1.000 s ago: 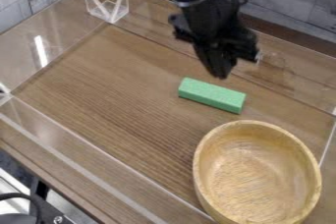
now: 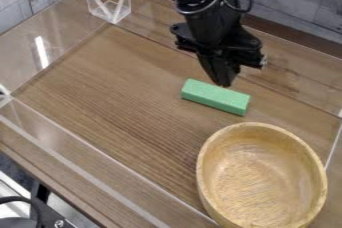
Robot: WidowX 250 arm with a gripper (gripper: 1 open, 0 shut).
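My black gripper (image 2: 230, 72) hangs from the top centre over the wooden table, shut, with nothing visible between its fingers. Just below it, a little toward the front, a green rectangular block (image 2: 214, 96) lies on the table. Below and right of the block sits a large empty beige bowl (image 2: 261, 207).
A clear V-shaped plastic piece (image 2: 110, 4) stands at the back left. The left and middle of the tabletop (image 2: 107, 102) are otherwise bare. A raised wooden edge runs along the back right, and black cables lie at the bottom left corner.
Over the last second my gripper has come slightly lower and into sharper view above the block. The block and bowl have not moved.
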